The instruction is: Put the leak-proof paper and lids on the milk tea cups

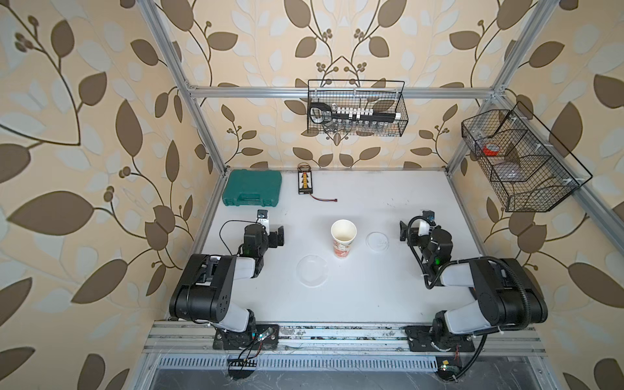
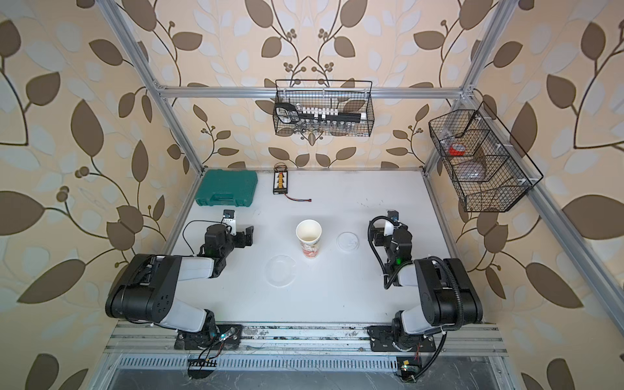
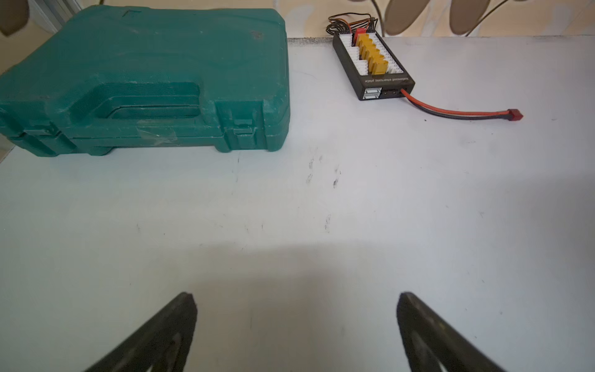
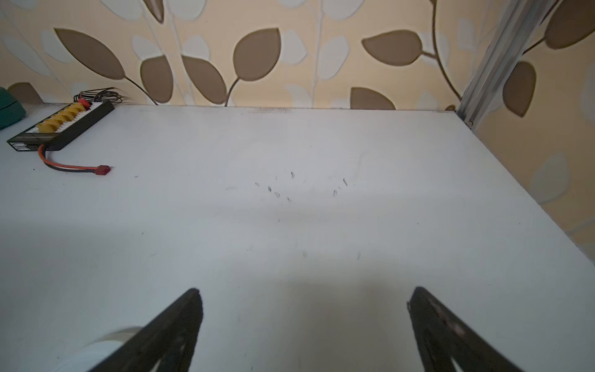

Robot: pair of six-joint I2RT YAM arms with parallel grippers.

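A white paper cup with a reddish print [image 1: 342,245] stands upright, mouth up and uncovered, near the middle of the table. To its left and nearer the front lies a larger pale, see-through disc [image 1: 312,270]. A smaller clear round piece [image 1: 377,241] lies just right of the cup; which of these two is the leak proof paper I cannot tell. My left gripper is open above bare table, left of the cup. On the far right side, my right gripper is also open and empty. A pale curved edge [image 4: 102,348] shows beside its left finger, partly hidden.
At the back left sits a green case [image 1: 252,187], with a black charging board [image 1: 305,179] and its short cable beside it. Wire baskets [image 1: 356,108] hang above the table. The back right of the table is clear.
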